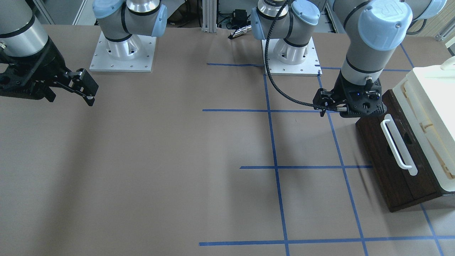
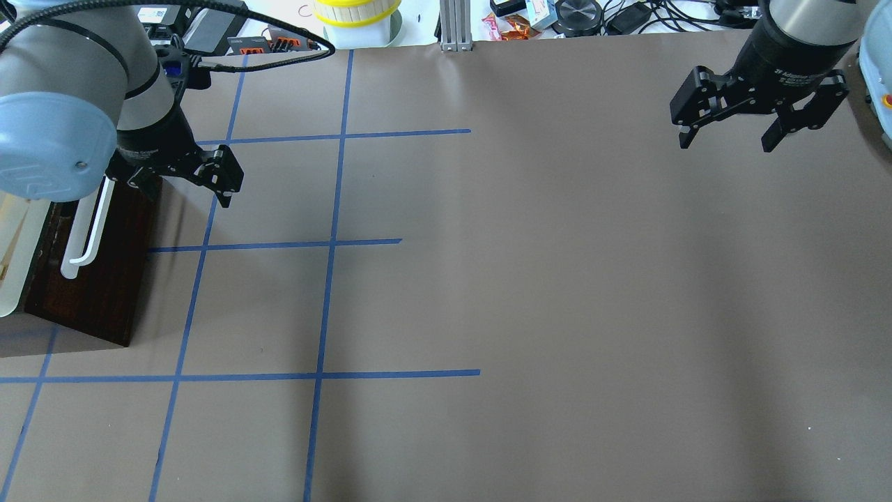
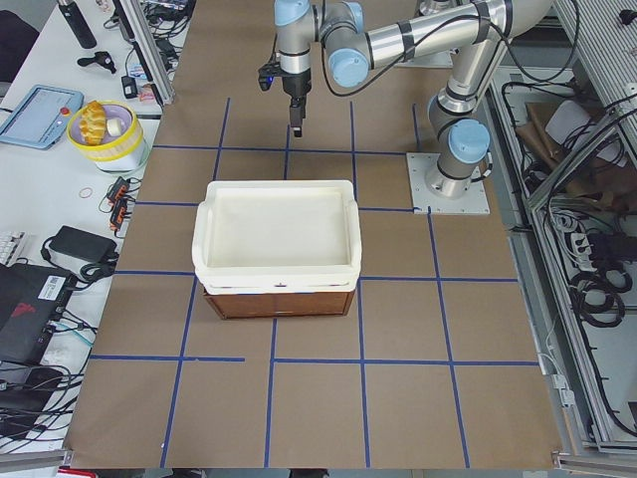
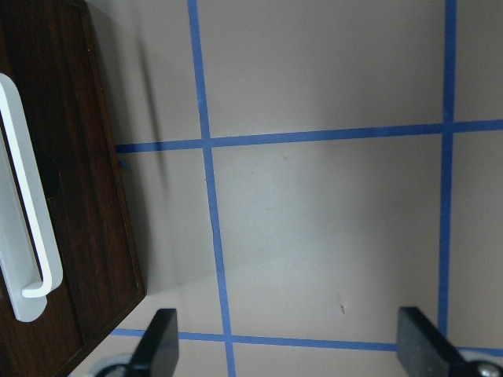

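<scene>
A dark wooden box [image 1: 375, 145] with a white handle [image 1: 396, 145] on its side and a white tray top [image 3: 277, 237] stands on the blue-gridded floor. My gripper [image 2: 188, 188] hangs above the floor beside the box, near the handle's end in the top view. In the left wrist view the handle [image 4: 31, 204] lies at the left, with bare floor below the gripper. Its two fingertips show far apart at the bottom edge, with nothing between them, so the gripper is open.
A second arm's gripper [image 2: 757, 117] hangs on the other side. Other arm bases stand at the floor's edge. The middle of the floor is clear.
</scene>
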